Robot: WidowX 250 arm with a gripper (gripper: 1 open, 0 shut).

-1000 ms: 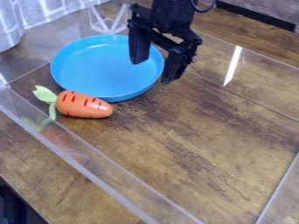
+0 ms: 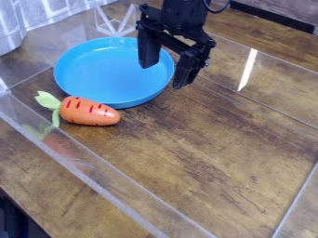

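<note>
My black gripper [image 2: 166, 58] hangs over the right part of a round blue plate [image 2: 97, 76], its two fingers spread apart with nothing seen between them. An orange toy carrot [image 2: 89, 112] with dark stripes and a pale green top lies on the wooden surface just below and left of the plate, outside it.
The wooden tabletop [image 2: 211, 167] is bare to the right and front. Clear panels edge the left and right sides. A white translucent cloth or bag [image 2: 18, 20] is at the top left corner.
</note>
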